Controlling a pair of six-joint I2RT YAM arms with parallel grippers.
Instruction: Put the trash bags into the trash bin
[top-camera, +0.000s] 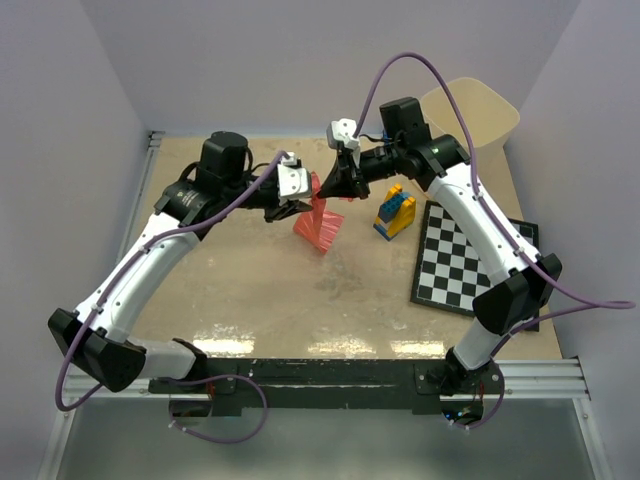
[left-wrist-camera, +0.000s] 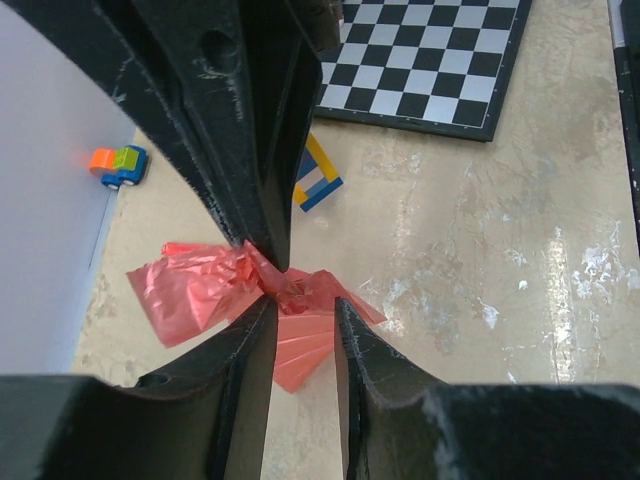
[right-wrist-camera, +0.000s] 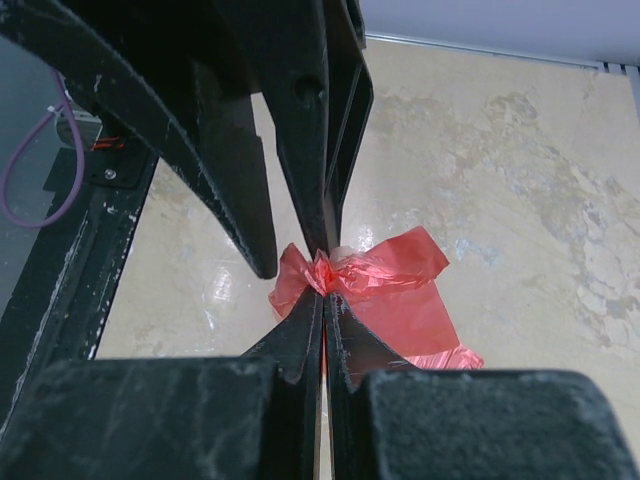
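Note:
A crumpled red plastic bag (top-camera: 318, 231) hangs in the middle, its neck pinched by my shut right gripper, as the right wrist view shows. My left gripper faces it from the other side, its fingers apart and close against the bag, with red plastic (left-wrist-camera: 185, 290) beyond them in the left wrist view. The cream trash bin (top-camera: 470, 105) stands at the back right, partly behind the right arm.
A black-and-white checkerboard (top-camera: 450, 270) lies at the right, with a yellow and blue toy (top-camera: 396, 212) left of it. A small toy truck (left-wrist-camera: 118, 165) shows in the left wrist view. The table's left half is mostly clear.

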